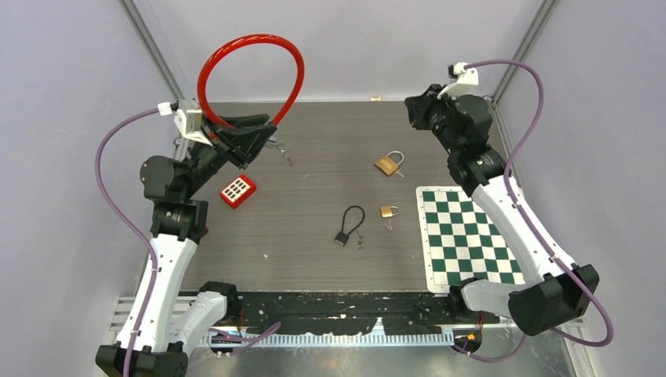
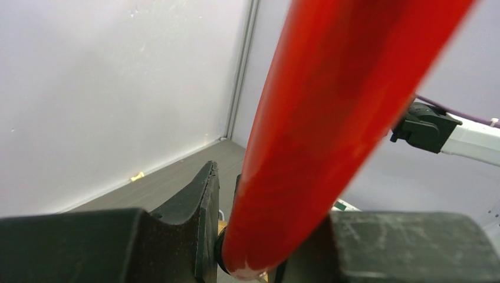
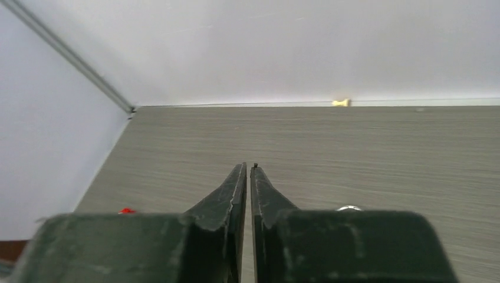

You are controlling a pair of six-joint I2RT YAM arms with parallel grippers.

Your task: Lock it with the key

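Observation:
A red loop lock [image 1: 298, 75] rises above my left gripper [image 1: 263, 138], which is shut on it. In the left wrist view the thick red tube [image 2: 312, 135] runs down between the fingers, close to the lens. A key [image 1: 287, 158] hangs beyond the left fingertips beside a silver lock end [image 1: 273, 144]; the keyhole cannot be made out. Far to the right, clear of the lock, is my right gripper [image 1: 411, 112]. Its fingertips [image 3: 237, 177] stand a narrow gap apart in the right wrist view, with nothing between them.
On the grey table lie a large brass padlock [image 1: 387, 164], a small brass padlock [image 1: 386, 212] and a black cable lock [image 1: 342, 238], with keys. A red box with a white grid [image 1: 238, 191] is near the left arm; a green checkerboard [image 1: 463, 236] lies at right.

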